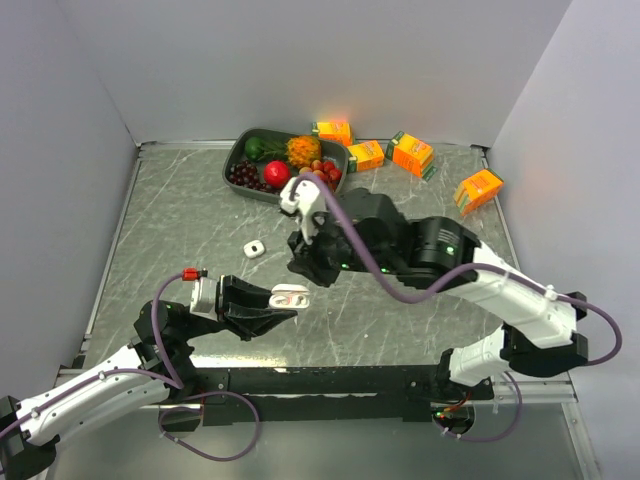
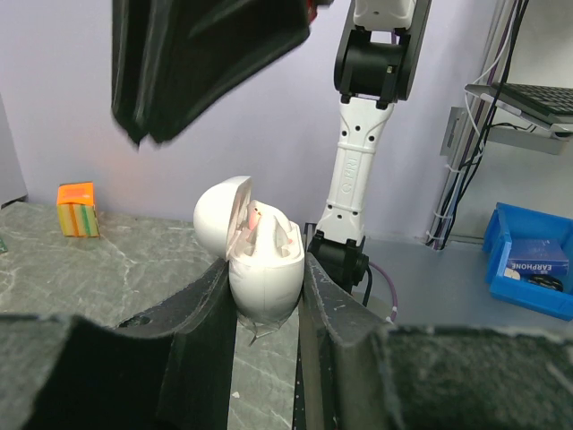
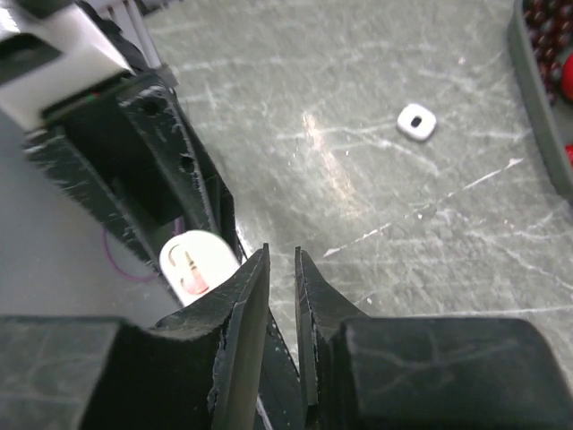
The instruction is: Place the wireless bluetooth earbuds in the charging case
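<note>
My left gripper [image 1: 280, 306] is shut on the white charging case [image 2: 265, 278], whose lid stands open; in the left wrist view a pinkish piece shows inside it, and in the right wrist view the same case [image 3: 199, 267] sits at lower left. My right gripper [image 1: 305, 262] is raised just behind and above the case, apart from it; its fingertips in the right wrist view have a narrow gap with nothing visible between them. A small white square object [image 1: 254, 249] lies on the marble table.
A grey tray of fruit [image 1: 238, 193] stands at the back, with several orange boxes [image 1: 410, 152] to its right. The table's middle is mostly clear. A blue bin [image 2: 523, 287] shows at the right in the left wrist view.
</note>
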